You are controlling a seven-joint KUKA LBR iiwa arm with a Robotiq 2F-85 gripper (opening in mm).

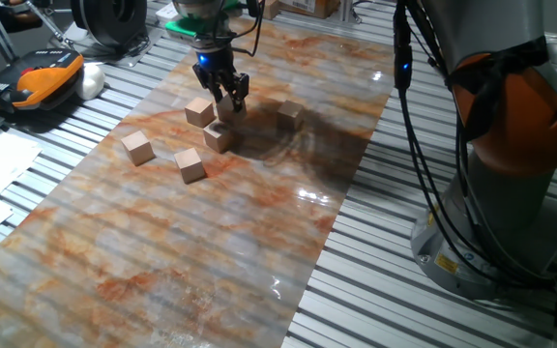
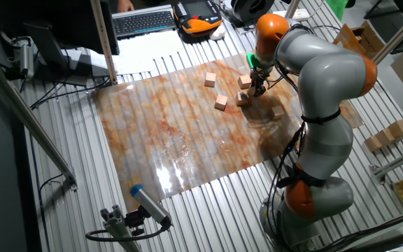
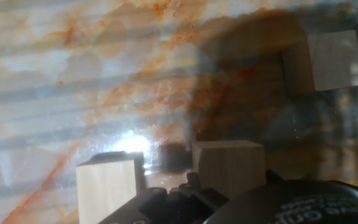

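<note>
My gripper points down at the far part of the marbled sheet, close to several wooden cubes. A pale, block-like shape shows at its fingertips in exterior view 1, but whether it is held is unclear. One cube stands left of the gripper and another cube in front of it. Farther left and nearer lie a third cube and another cube. To the right, in shadow, is a cube. In the wrist view, a left cube and a right cube flank the dark fingertips.
The near half of the marbled sheet is clear. The robot's base stands on the slatted table at the right. An orange-and-black device lies beyond the sheet's left side. More blocks sit outside the sheet.
</note>
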